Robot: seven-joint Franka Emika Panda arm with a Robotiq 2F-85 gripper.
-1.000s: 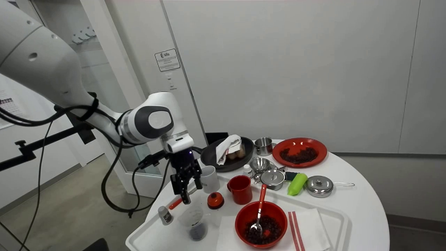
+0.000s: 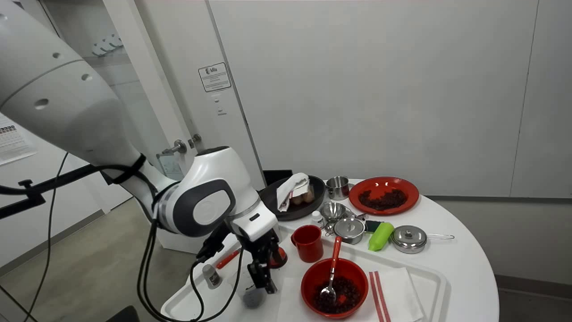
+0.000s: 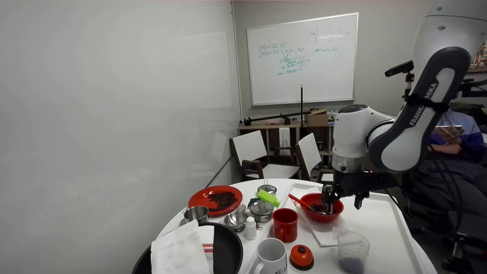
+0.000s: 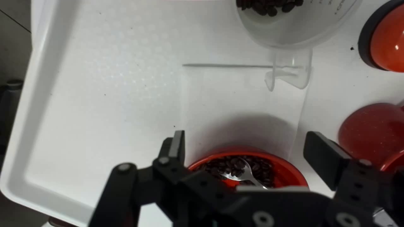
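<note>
My gripper is open above the white tray, its two fingers well apart and nothing between them. Beneath it in the wrist view lies the red bowl (image 4: 293, 172), partly hidden by the gripper body, holding dark beans and a spoon (image 4: 246, 172). The spoon's red handle (image 2: 336, 249) leans over the bowl's far rim in exterior view 1. A clear measuring cup (image 3: 354, 246) with dark beans at its bottom stands on the tray; in the wrist view its handle (image 4: 291, 70) points toward the gripper. From exterior view 1, the arm partly covers this cup.
Close by are a red mug (image 3: 285, 226), an orange-topped object (image 3: 301, 256) and a white mug (image 3: 271, 255). A red plate of beans (image 2: 410, 199), metal pots, a green bottle (image 2: 381, 236) and a black pan (image 3: 230, 246) crowd the far side. The tray's left part (image 4: 94, 113) is clear in the wrist view.
In exterior view 1 my gripper has moved right and toward the camera, and lower in the picture, now covering the white mug and part of the measuring cup. The bowl and spoon have stayed put.
</note>
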